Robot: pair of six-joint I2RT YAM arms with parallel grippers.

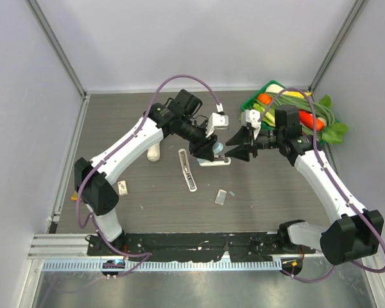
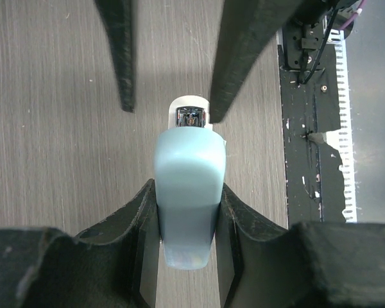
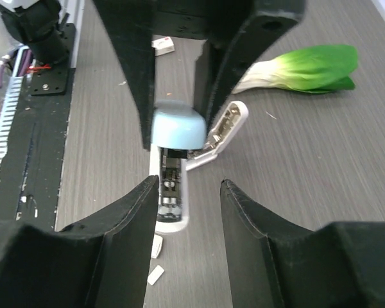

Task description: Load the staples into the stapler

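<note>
My left gripper (image 1: 209,154) is shut on the stapler, its fingers against both sides of the light blue body (image 2: 190,186). From the grip the stapler's white end (image 1: 217,162) points right, with a dark metal channel (image 3: 171,183) exposed. Close by on the right, my right gripper (image 1: 233,149) stands open. In the right wrist view its fingers (image 3: 131,215) are spread with nothing gripped, and the channel end lies ahead of the gap. A small pale block (image 1: 221,197), possibly staples, rests on the table; a smaller bit (image 1: 231,193) lies beside it.
A long white piece with a metal strip (image 1: 187,170) lies left of the grippers. Farther off are a leek (image 1: 154,152), a small box (image 1: 122,188) and a green vegetable basket (image 1: 249,104). The front middle table is mostly clear.
</note>
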